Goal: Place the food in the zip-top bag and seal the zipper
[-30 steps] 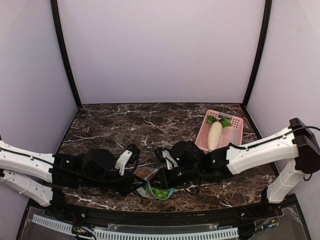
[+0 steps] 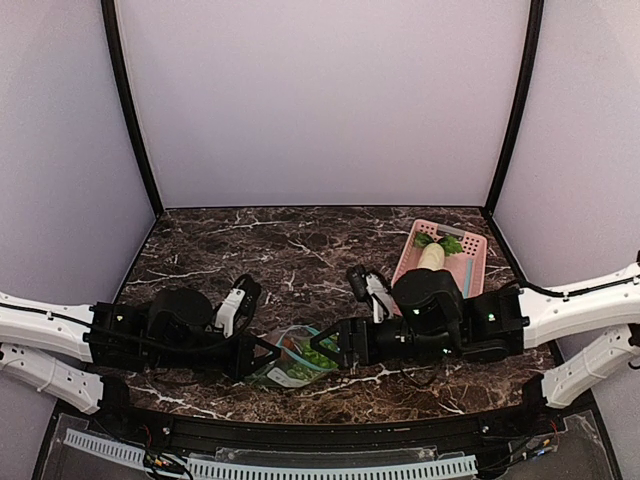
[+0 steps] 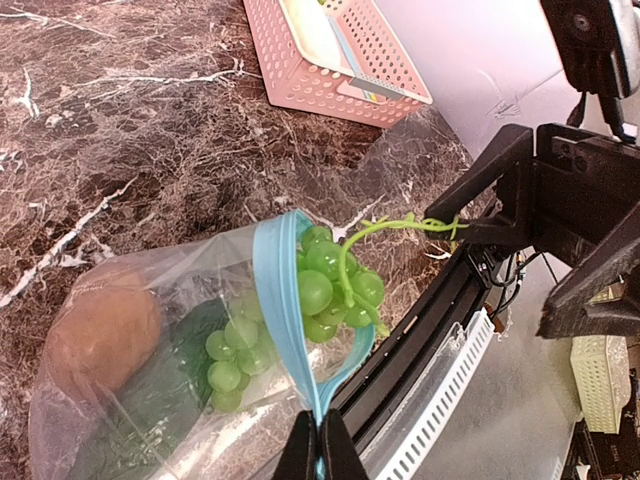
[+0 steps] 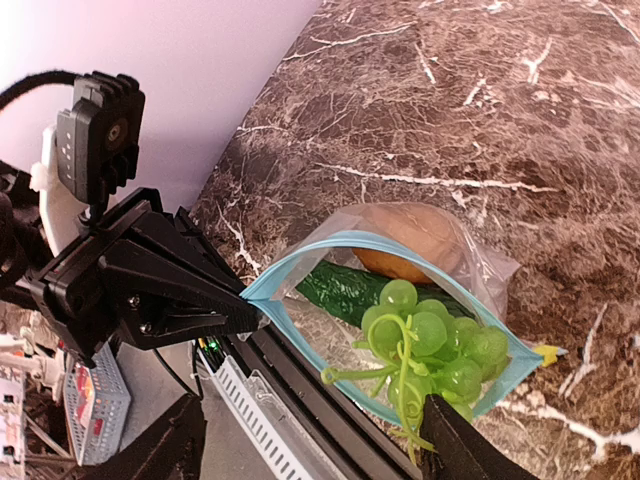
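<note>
My left gripper is shut on the blue zipper edge of the clear zip top bag (image 4: 360, 240), at one corner of its mouth. The mouth gapes. Inside lie a brown round food (image 4: 410, 240) and a dark green cucumber-like food (image 4: 345, 290). Green grapes (image 4: 430, 340) fill the mouth, partly inside and partly sticking out past the zipper (image 3: 275, 270). Their stem (image 3: 390, 225) reaches to a fingertip of my right gripper; whether it touches cannot be told. That gripper's fingers are spread apart, with no bag edge clearly between them.
A pink basket (image 2: 478, 270) holding a white radish-like food (image 2: 432, 257) with green leaves stands at the back right. The dark marble table (image 2: 280, 240) is clear behind the bag. Its front edge lies close to both arms.
My right gripper has moved right, away from the left one. The left gripper has shifted slightly left. More of the bag and the grapes shows between them.
</note>
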